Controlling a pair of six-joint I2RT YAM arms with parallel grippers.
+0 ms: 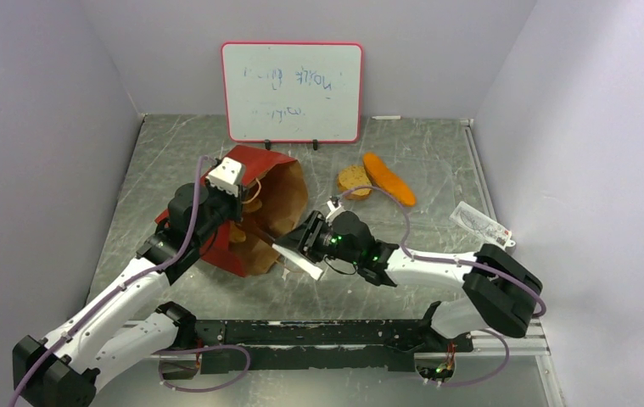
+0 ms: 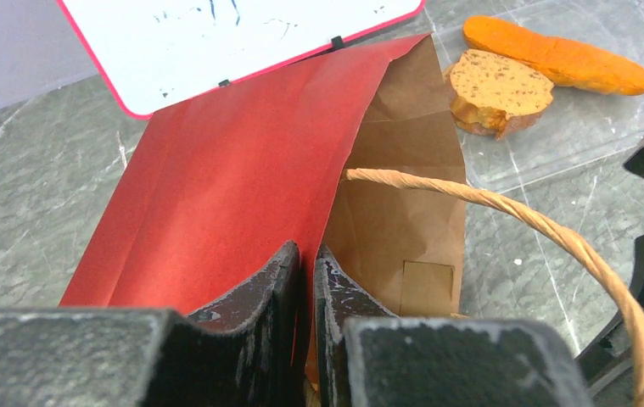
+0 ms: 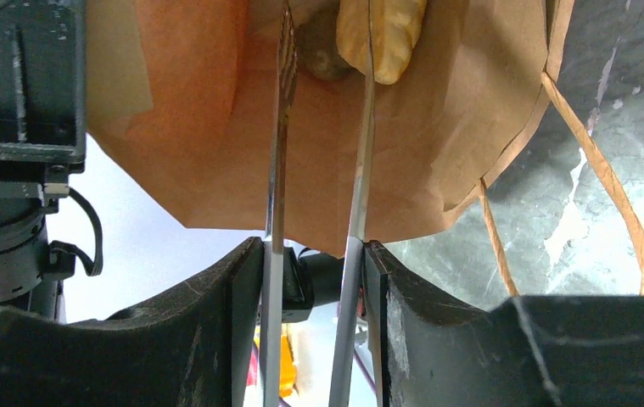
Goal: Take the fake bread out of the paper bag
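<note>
The red-and-brown paper bag [image 1: 286, 182] lies on its side, mouth facing right. My left gripper is shut on the red bag wall's edge. At the bag's mouth, my right gripper stands with its fingers apart against the outer sides of metal tongs [image 3: 272, 212]. The tongs' two blades reach into the bag with a gap between them. A yellowish piece of fake bread [image 3: 399, 34] is inside, overlapped by one blade. Beside it sits a darker round piece [image 3: 322, 47], partly hidden. No piece is clearly clamped by the tongs.
A bread slice [image 2: 502, 89] and an orange long loaf [image 2: 560, 55] lie outside, on a clear tray [image 2: 573, 140]. Rope handles [image 3: 607, 178] loop off the bag's mouth. A whiteboard [image 1: 291, 91] stands at the back. Right of the bag, the table [image 1: 433, 225] has free room.
</note>
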